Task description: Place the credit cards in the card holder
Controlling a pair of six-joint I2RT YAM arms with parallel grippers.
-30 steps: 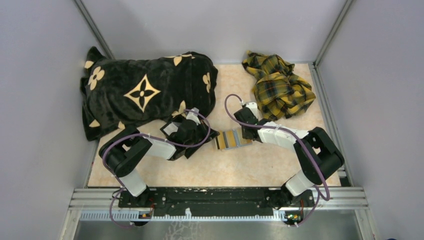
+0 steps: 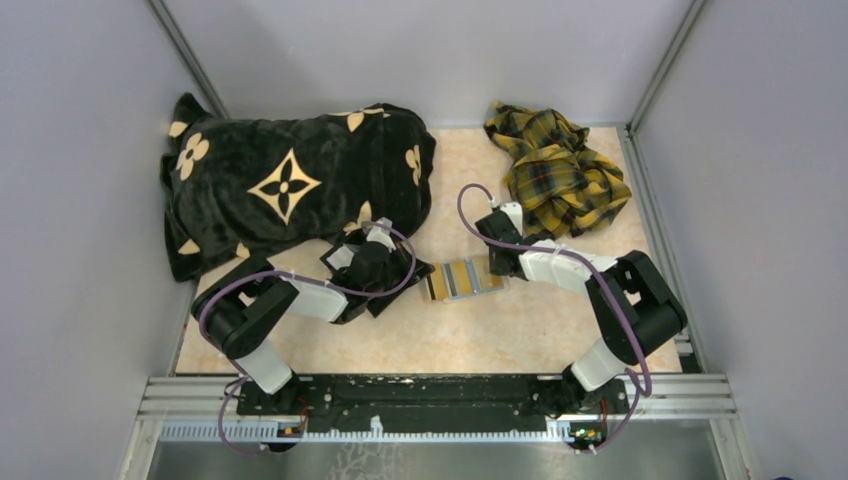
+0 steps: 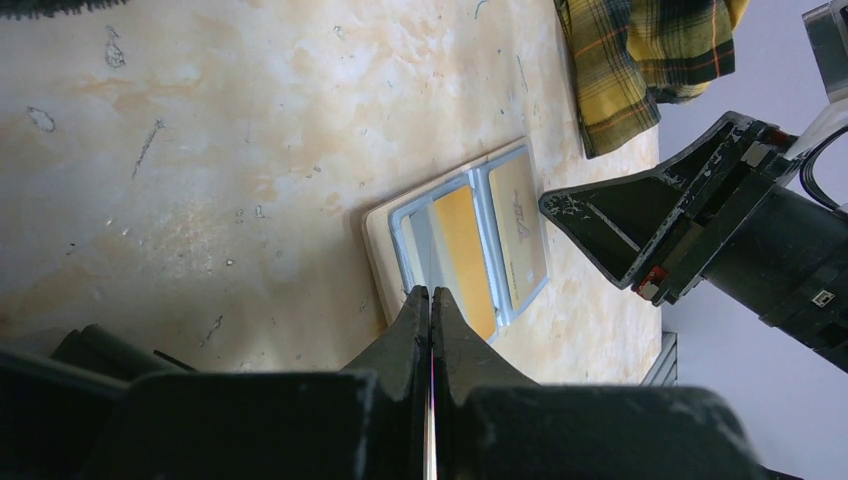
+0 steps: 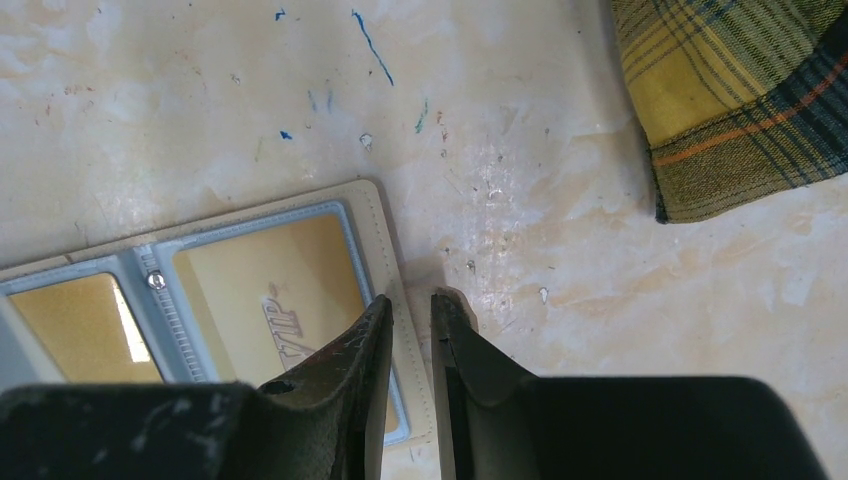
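Observation:
The card holder (image 2: 465, 279) lies flat and unfolded on the table between my two arms. It has a cream border, pale blue frames and gold faces, with a stud near its spine in the right wrist view. My right gripper has closed on the holder's right border (image 4: 385, 235), one finger on each side of it. At the holder's left end, my left gripper is shut; only a thin pale line shows between its fingers, and I cannot tell whether it is a card. A gold card face (image 3: 465, 245) shows inside one frame.
A black patterned cushion (image 2: 285, 185) fills the back left of the table. The yellow plaid cloth (image 2: 560, 170) is bunched at the back right. Bare table (image 2: 450, 335) lies in front of the holder.

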